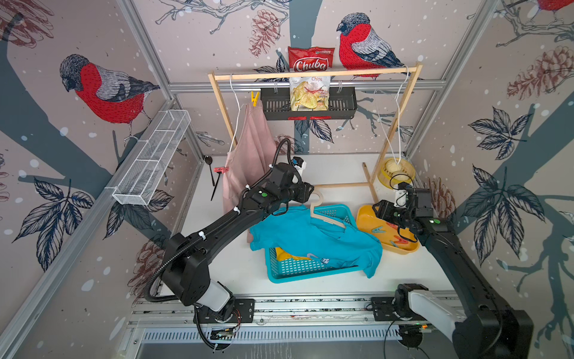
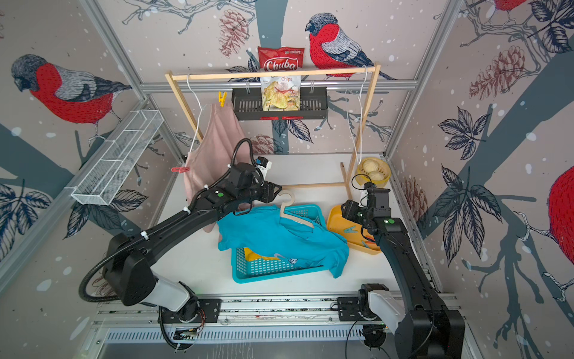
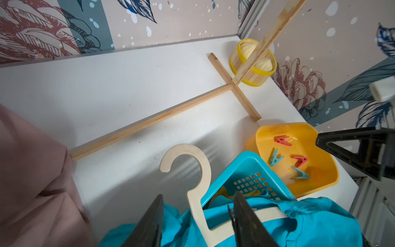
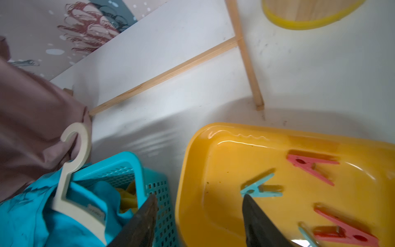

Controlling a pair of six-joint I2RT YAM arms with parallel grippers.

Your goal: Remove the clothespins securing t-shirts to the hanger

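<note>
A blue t-shirt (image 1: 311, 239) lies spread over the turquoise basket (image 1: 299, 278), with the beige hanger (image 3: 197, 191) on it; no clothespin shows on the hanger's visible part. My left gripper is open above the hanger, its fingers apart and empty. Over the orange bin (image 4: 214, 164), at its left side, my right gripper stands open with nothing between its fingers. Inside the bin lie a red clothespin (image 4: 312, 164), a second red clothespin (image 3: 299, 160), a teal clothespin (image 4: 259, 189) and a second teal clothespin (image 3: 300, 173).
A pink cloth (image 1: 251, 149) hangs at the left of the wooden rack (image 1: 323, 73), a yellow clothespin (image 1: 255, 98) at its top and a red clothespin (image 1: 221, 170) at its side. The round yellow-rimmed basket (image 1: 395, 172) stands at back right. White table is bare behind the hanger.
</note>
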